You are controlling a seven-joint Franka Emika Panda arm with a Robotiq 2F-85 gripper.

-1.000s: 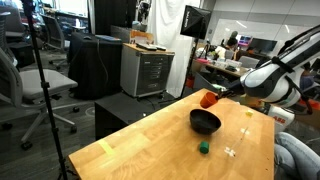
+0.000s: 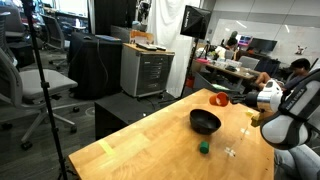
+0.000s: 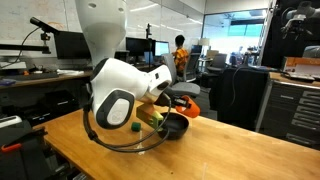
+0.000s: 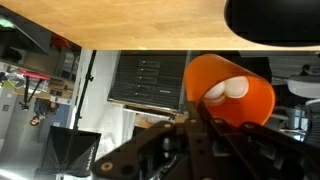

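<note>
An orange cup (image 4: 236,84) is held in my gripper, shut on its wall. The cup is tipped in the wrist view, and its mouth shows a few whitish round shapes inside. Beside it, a black bowl (image 2: 205,122) stands upright on the table; in the wrist view the bowl (image 4: 277,20) shows only in part at the top right. From the other side, the cup (image 3: 188,107) appears just above and beside the bowl's rim. The bowl's inside is too dark to read.
The wooden table (image 2: 140,146) is mostly clear in front of and left of the bowl. A small green object (image 2: 204,147) lies near the bowl. A black box (image 2: 117,117) stands behind the table's left edge.
In exterior view 1 the orange cup has shifted right, away from the bowl, and the arm has come lower. Bowl and green object have stayed put.
</note>
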